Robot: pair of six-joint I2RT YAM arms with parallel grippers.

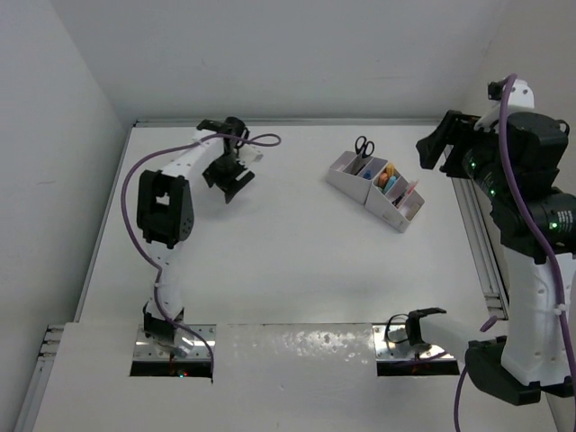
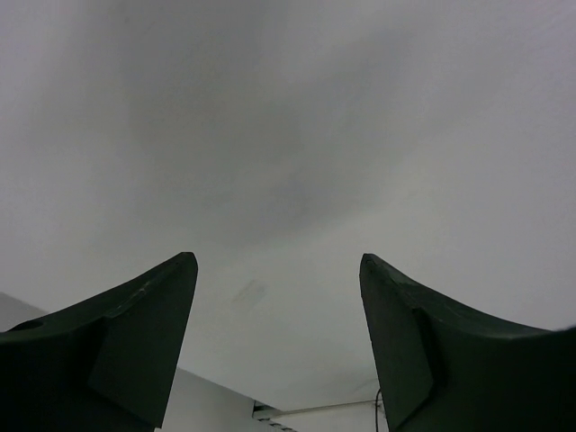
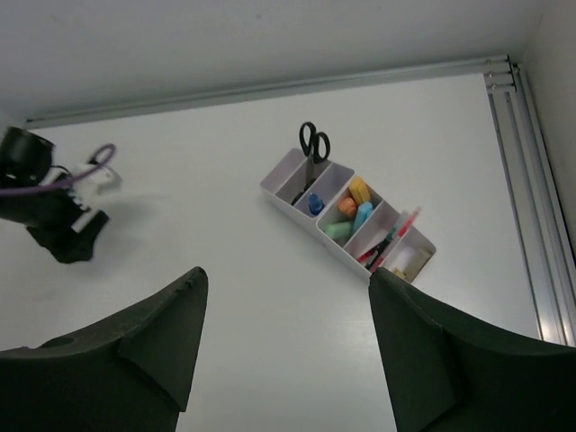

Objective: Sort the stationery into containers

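Observation:
A white divided organiser at the right of the table holds stationery: black-handled scissors, a blue item, a yellow item, an orange item, cyan and green pieces, and red and pink pens. My left gripper is over bare table at the left back, open, with nothing between its fingers. My right gripper is raised at the far right, beside and above the table, open and empty, its view taking in the organiser and the moving left arm.
The white table is clear apart from the organiser. Walls stand along the back and both sides, with metal rails at the table's edges.

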